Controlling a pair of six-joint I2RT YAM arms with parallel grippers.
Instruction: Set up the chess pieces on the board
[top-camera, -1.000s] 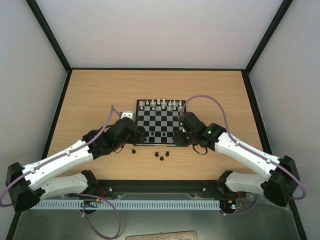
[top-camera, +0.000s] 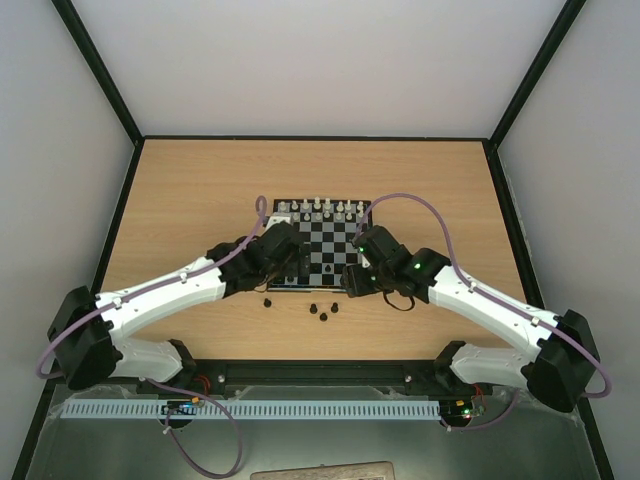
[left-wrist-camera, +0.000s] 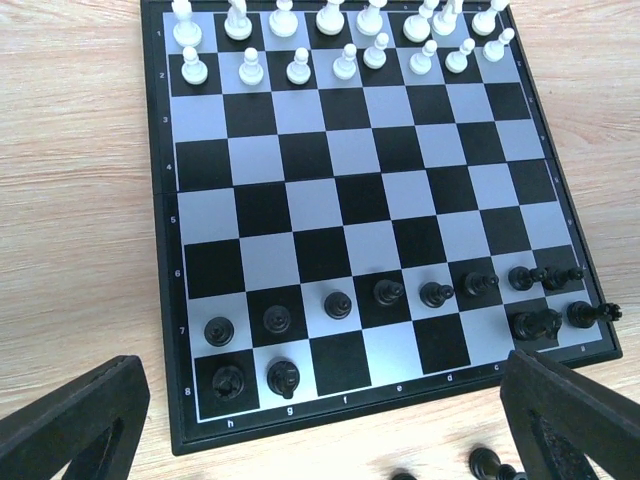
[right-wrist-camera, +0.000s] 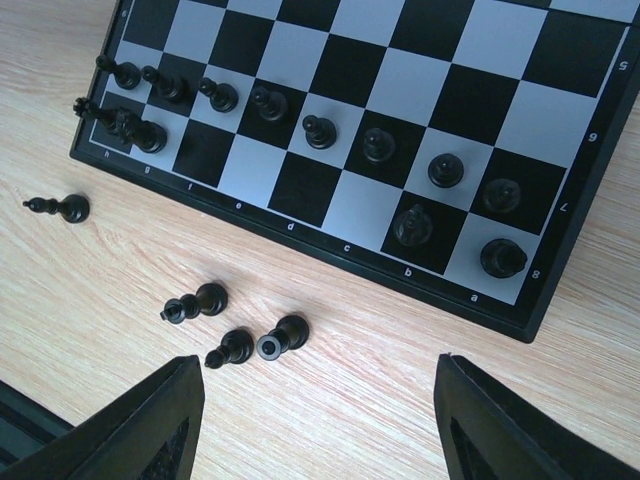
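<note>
The chessboard has white pieces in two rows along its far side. A row of black pawns stands on the near side; behind it are corner pieces and pieces beside them, with the four middle squares of that edge row bare. Several black pieces stand loose on the table: one by the left corner, others grouped before the board. Over the board, my left gripper is open and empty. My right gripper hangs open near the loose group, nothing between its fingers.
Bare wooden table surrounds the board on every side but the front. A dark frame edge runs along the table's front. Both arms reach close together over the board's near half.
My left arm has swung rightward from the board's left edge to over the board. The right arm has stayed almost in place. The loose pieces have not moved.
</note>
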